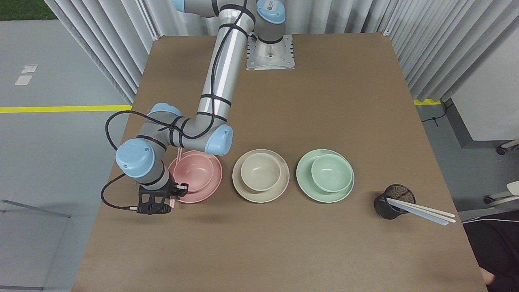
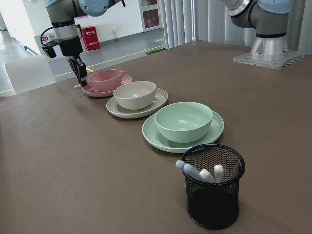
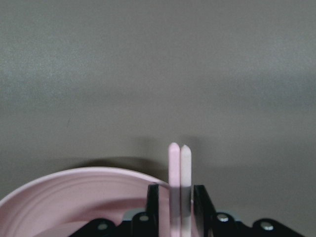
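Observation:
My gripper is low over the left rim of the pink plate (image 3: 111,187). A pink and a white chopstick lie between its black fingers; a small gap shows beside them. In the front view the pink bowl (image 1: 193,171) sits in its plate, partly behind the gripper. The beige bowl (image 1: 260,171) on its plate and the green bowl (image 1: 331,172) on its plate stand to the right.
A black mesh cup (image 1: 384,207) at the right holds white and light-blue chopsticks (image 1: 428,216), tilted outward. The front and back of the brown table (image 1: 272,248) are clear.

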